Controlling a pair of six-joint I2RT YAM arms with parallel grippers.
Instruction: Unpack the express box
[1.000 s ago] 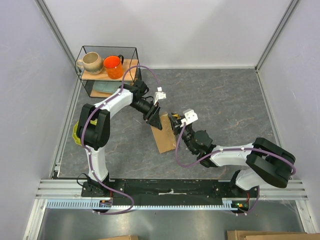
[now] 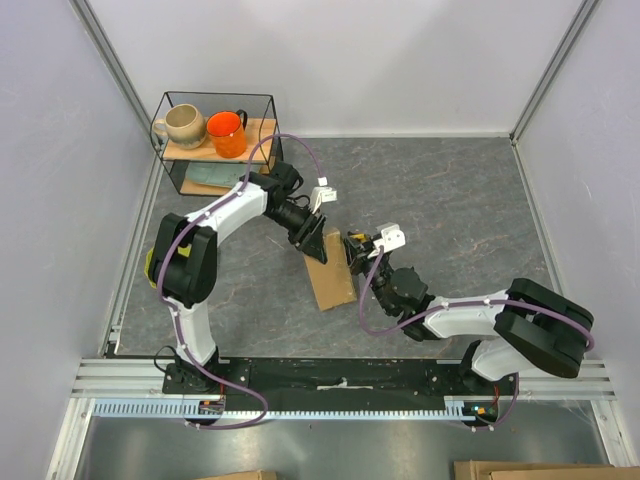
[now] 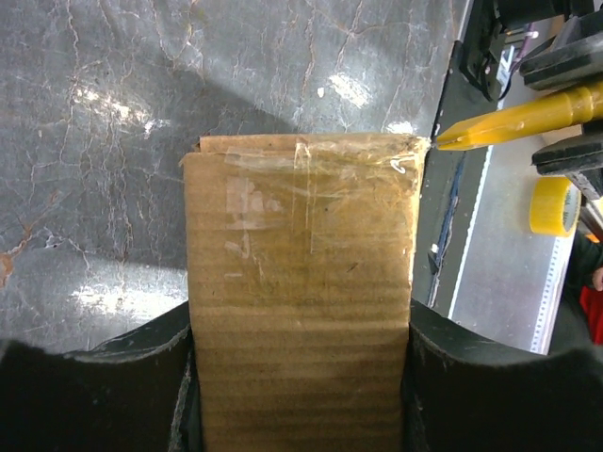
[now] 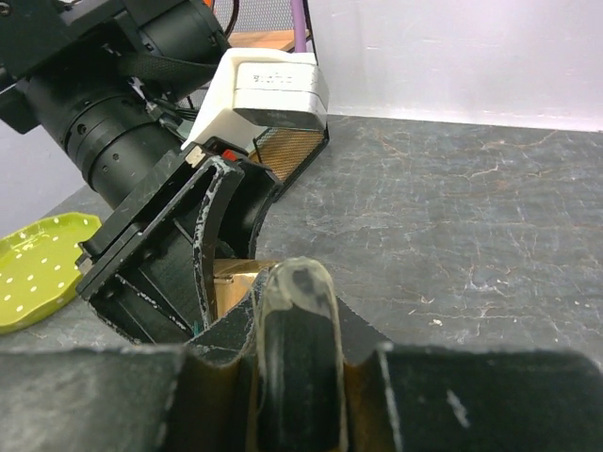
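A brown cardboard box (image 2: pixel 331 285) is held over the grey tabletop. In the left wrist view, my left gripper is shut on both sides of the box (image 3: pixel 301 226); clear tape crosses its upper end. My right gripper (image 2: pixel 353 252) is to the right of the box, part open around a yellow pointed tool (image 3: pixel 518 123). The tool's tip reaches the box's upper right corner in the left wrist view; whether it touches cannot be told. From the right wrist view, the tool's rounded dark end (image 4: pixel 300 348) stands between the fingers, and little of the box shows.
A wire shelf (image 2: pixel 222 163) with a beige mug (image 2: pixel 185 125) and an orange mug (image 2: pixel 227 134) stands at the back left. A yellow-green dotted plate (image 4: pixel 42 268) lies left, partly behind the left arm. The tabletop's back right is clear.
Both grippers have shifted slightly right and toward the front, and the box has moved with them. The yellow tool remains by the box's upper right side.
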